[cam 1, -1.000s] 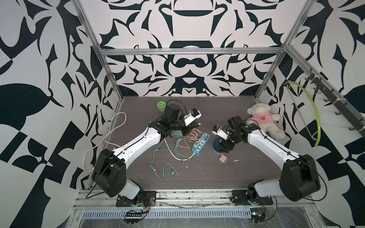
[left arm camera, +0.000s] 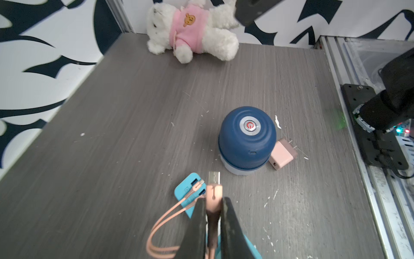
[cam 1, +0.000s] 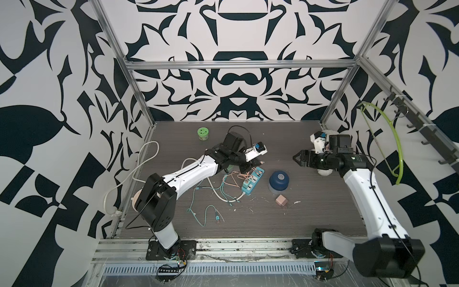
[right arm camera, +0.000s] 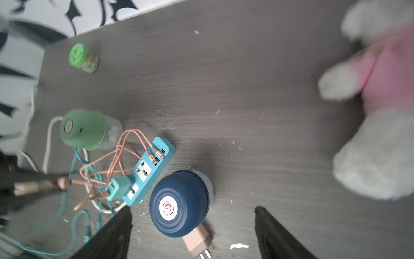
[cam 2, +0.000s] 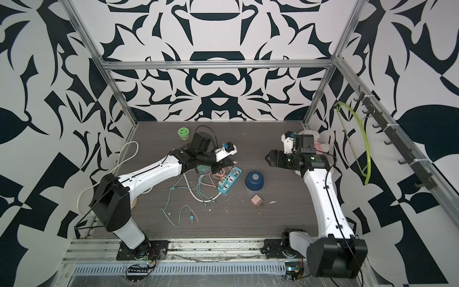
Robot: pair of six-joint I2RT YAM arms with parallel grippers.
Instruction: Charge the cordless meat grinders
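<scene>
The blue meat grinder (left arm camera: 246, 138) stands upright on the table, a small port on its side facing the left wrist camera. My left gripper is shut on a pink cable plug (left arm camera: 214, 194), its metal tip pointing toward the grinder but apart from it. By the left gripper stands the green grinder (right arm camera: 84, 128) upright. Two pink plugs sit at the end of the blue power strip (right arm camera: 148, 170). My right gripper is part open and empty, raised to the right of the blue grinder.
A pink adapter (left arm camera: 283, 153) lies beside the blue grinder. Tangled teal cables (cam 1: 196, 210) cover the left middle. A green-lidded jar (cam 1: 203, 134) stands at the back, and a white teddy bear (left arm camera: 194, 30) lies at the far right. The back middle is clear.
My right gripper has moved off the blue grinder, back and to the right, now in front of the bear. The left gripper has shifted right with the plug.
</scene>
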